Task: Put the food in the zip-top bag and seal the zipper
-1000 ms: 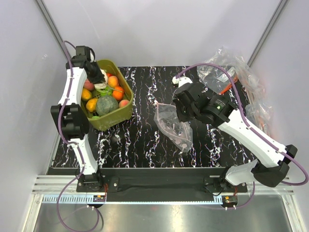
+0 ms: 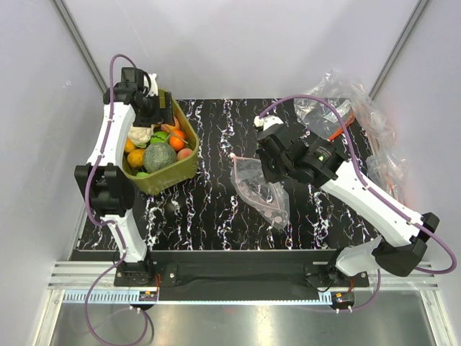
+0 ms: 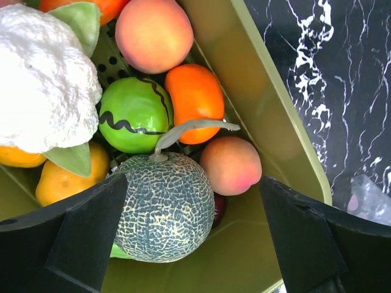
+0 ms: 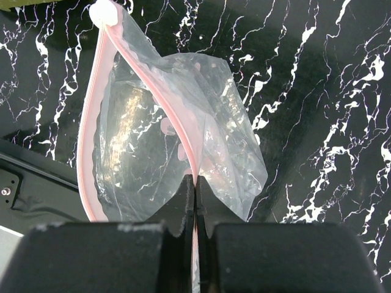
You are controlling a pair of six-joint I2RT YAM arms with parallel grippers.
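Note:
An olive bin (image 2: pixel 171 176) full of food stands at the left. My left gripper is open above it, with nothing between its fingers. Below in the left wrist view are a green netted melon (image 3: pixel 164 210), a white cauliflower (image 3: pixel 46 79), a green tomato-like piece (image 3: pixel 135 115), an orange one (image 3: pixel 195 101) and peaches (image 3: pixel 154 33). In the middle of the table lies a clear zip bag (image 2: pixel 256 189), its mouth spread apart and empty of food. My right gripper is shut on one pink zipper edge. The white slider (image 4: pixel 104 13) sits at the zipper's far end.
More clear plastic bags (image 2: pixel 385 155) lie along the right side and back right corner. Between the bin and the zip bag, the black marbled table (image 2: pixel 212 187) is bare. The bin's wall (image 3: pixel 269 91) rises beside the food.
The left gripper opened and let go of the cauliflower, which now lies further left in the bin. That gripper has moved right over the food. The right arm and bag barely shifted.

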